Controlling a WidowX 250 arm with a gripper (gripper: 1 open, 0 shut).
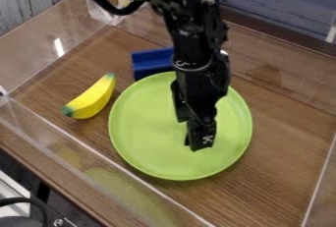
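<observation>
A light green plate rests on the wooden table. My black gripper points down over the middle of the plate, open, its fingers low above the surface; whether anything small is between them is hard to see. A yellow banana with green ends lies on the wood to the left of the plate.
A blue object sits behind the plate, partly hidden by the arm. Clear side panels border the table. Bare wood is free at the right and at the back left.
</observation>
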